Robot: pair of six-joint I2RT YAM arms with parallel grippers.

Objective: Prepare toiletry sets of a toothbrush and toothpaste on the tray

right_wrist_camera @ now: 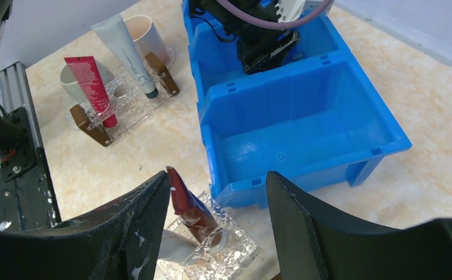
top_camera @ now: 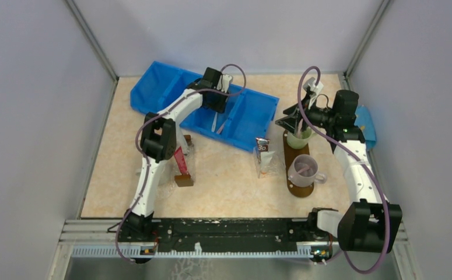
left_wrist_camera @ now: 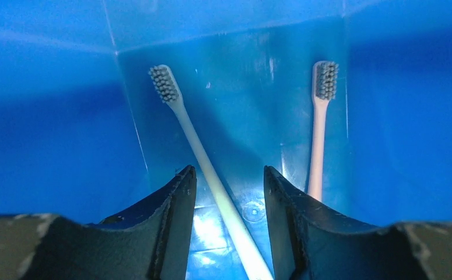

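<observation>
Inside the middle compartment of the blue tray (top_camera: 257,116) lie two toothbrushes: a whitish one (left_wrist_camera: 212,178) slanting across the floor and a pink one (left_wrist_camera: 318,140) along the right wall. Above them is my left gripper, open; in its view the whitish handle runs between the fingers, not gripped. My right gripper (top_camera: 298,125) is near the green cup (top_camera: 298,140); in the right wrist view its fingers (right_wrist_camera: 144,216) stand apart with nothing between them. A red toothpaste tube (right_wrist_camera: 92,87) and a pale tube (right_wrist_camera: 127,55) stand in a clear holder at left.
Another clear holder with a dark red tube (right_wrist_camera: 188,207) and a white tube (right_wrist_camera: 174,248) stands in front of the tray. A lilac mug (top_camera: 302,171) sits on the brown board (top_camera: 302,191). The tray's right compartment is empty.
</observation>
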